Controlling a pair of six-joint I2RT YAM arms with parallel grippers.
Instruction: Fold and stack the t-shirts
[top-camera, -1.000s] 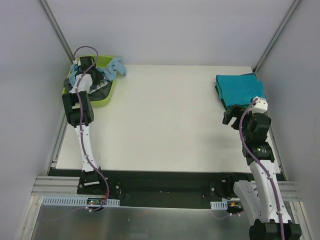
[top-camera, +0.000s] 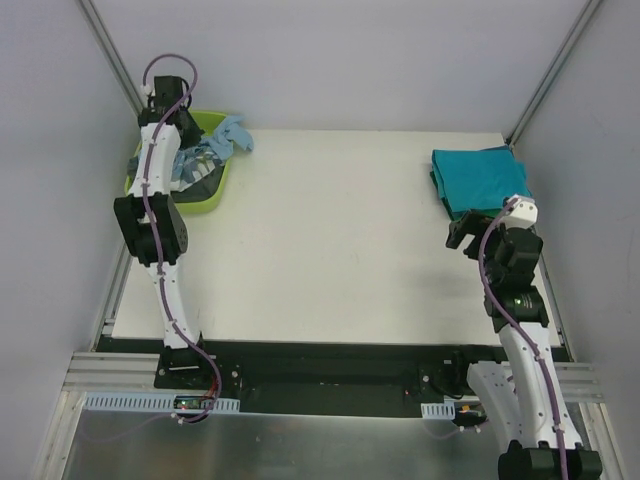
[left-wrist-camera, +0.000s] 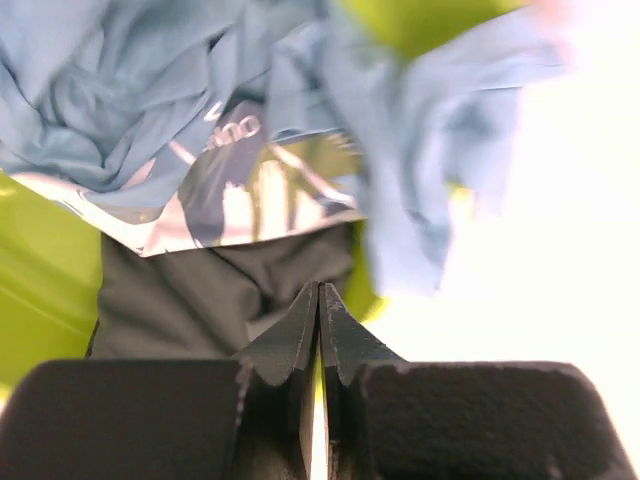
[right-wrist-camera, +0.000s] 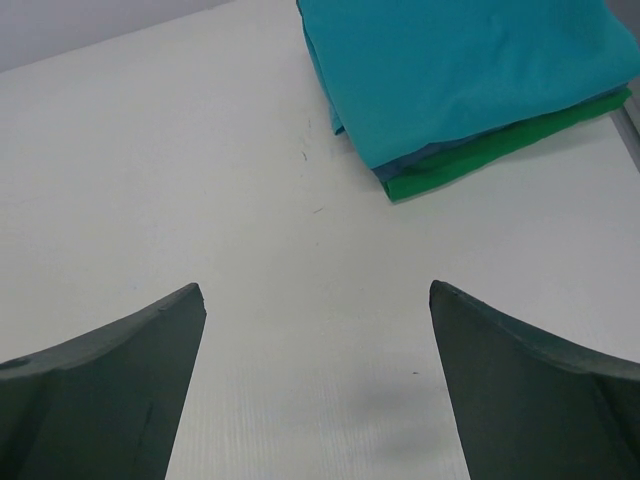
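Note:
A crumpled light blue t-shirt (left-wrist-camera: 130, 90) with a printed front lies in the green basket (top-camera: 208, 204), one part draped over the rim toward the table. Beneath it is a dark grey cloth (left-wrist-camera: 175, 300). My left gripper hangs above the basket, its fingertips together and empty, the blue shirt outside them. At the right, a folded teal t-shirt (top-camera: 480, 180) tops a neat stack, with a green shirt (right-wrist-camera: 500, 150) at the bottom. My right gripper is open over bare table, nearer the front than the stack.
The white table (top-camera: 330, 240) is clear between basket and stack. Walls and metal rails close in the left, right and back sides.
My left gripper has closed without catching the light blue t-shirt, and its fingers came together on nothing. My left arm has risen away from the basket. The right arm has barely shifted.

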